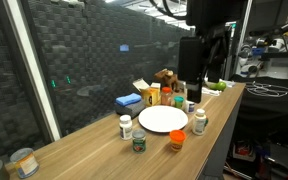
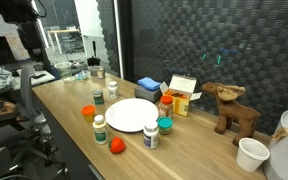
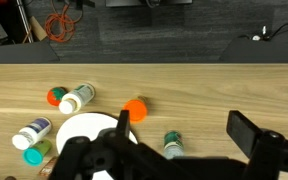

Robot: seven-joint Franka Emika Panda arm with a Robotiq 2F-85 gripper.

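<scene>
My gripper stands open high above the table, its two dark fingers wide apart and nothing held between them. In exterior view 1 the gripper (image 1: 201, 82) hangs in the upper right, well above the tabletop. Below it are an orange cup (image 1: 177, 140), a small dark-labelled jar (image 1: 139, 141) and a white plate (image 1: 162, 118). From the wrist, the orange cup (image 3: 135, 109) lies left of the gap, while the jar (image 3: 173, 145) shows between the fingers, far beneath them.
A white bottle (image 2: 100, 129), a tomato (image 2: 117, 146) and several other jars surround the plate (image 2: 133, 115). Farther along are a blue sponge on a grey block, an open yellow box (image 2: 180, 94), a toy moose (image 2: 230, 110) and a white cup (image 2: 252, 153). Bare wood (image 3: 214, 90) lies open in the wrist view.
</scene>
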